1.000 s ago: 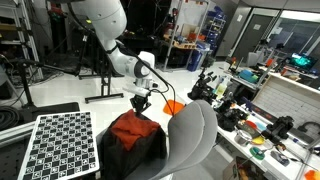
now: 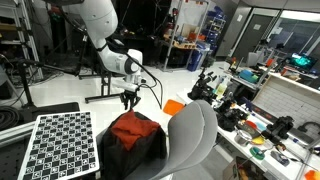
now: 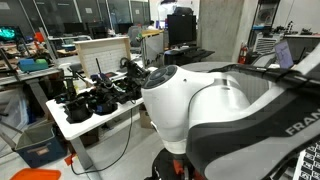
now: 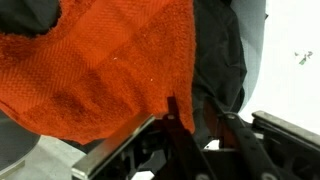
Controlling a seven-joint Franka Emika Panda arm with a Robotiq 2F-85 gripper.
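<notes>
An orange-red cloth (image 2: 131, 128) lies rumpled on a black bag-like cloth (image 2: 150, 147) over the seat of a grey chair (image 2: 193, 137). Above the far edge of this pile hangs my gripper (image 2: 130, 100). From the wrist, the orange cloth (image 4: 110, 65) fills the upper left and middle, with black fabric (image 4: 218, 55) to its right. My gripper is open there, its fingers wide apart at the bottom, and nothing is held between them. The arm's white casing hides most of the chair in exterior view 2.
A table with black tools and parts (image 3: 95, 98) stands to one side. On the floor are an orange bin (image 3: 38, 145) and a blue bin (image 3: 45, 156). A black-and-white checkered board (image 2: 60, 143) is near the chair's left. White floor lies open behind the chair.
My arm and gripper have shifted a little to the left in exterior view 1. The orange and black cloths and the chair look unmoved.
</notes>
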